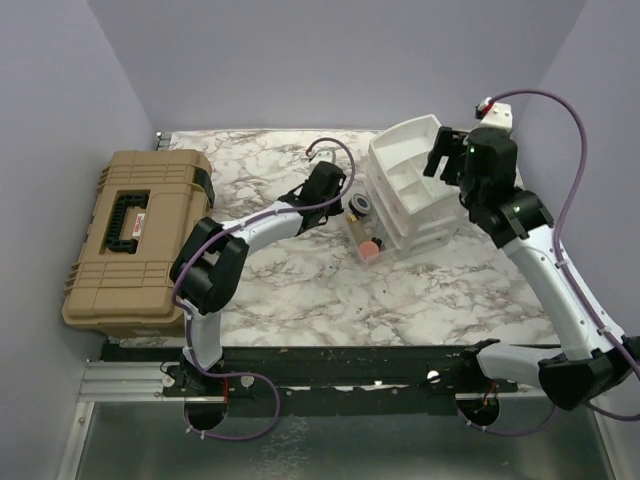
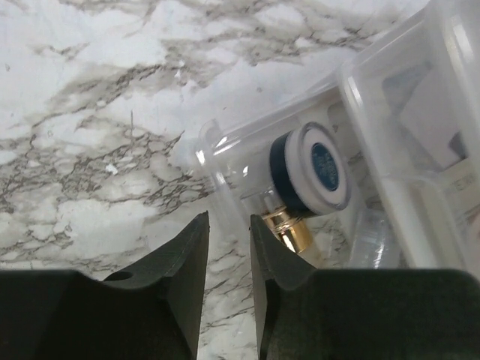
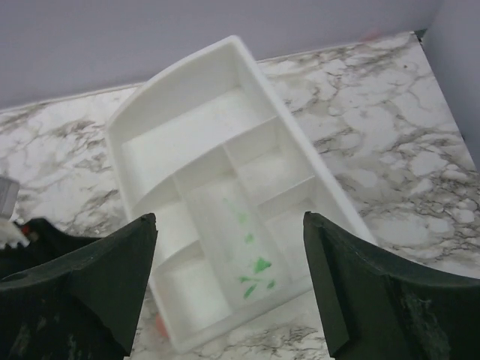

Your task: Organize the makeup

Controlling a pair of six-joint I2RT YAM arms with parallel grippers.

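A white drawer organizer (image 1: 403,140) stands at the back right, its top compartments empty in the right wrist view. Its clear lower drawer (image 2: 225,150) is pulled out, holding a dark-banded round jar (image 2: 307,169), a gold-capped bottle (image 2: 289,229) and, in the top view, a pink round item (image 1: 368,248). My left gripper is just left of that drawer, part open, with nothing visible between its fingertips. My right gripper hangs over the organizer's right side, fingers apart and empty.
A large tan hard case (image 1: 135,270) fills the table's left. The marble tabletop (image 1: 290,300) is clear in front and behind the left arm.
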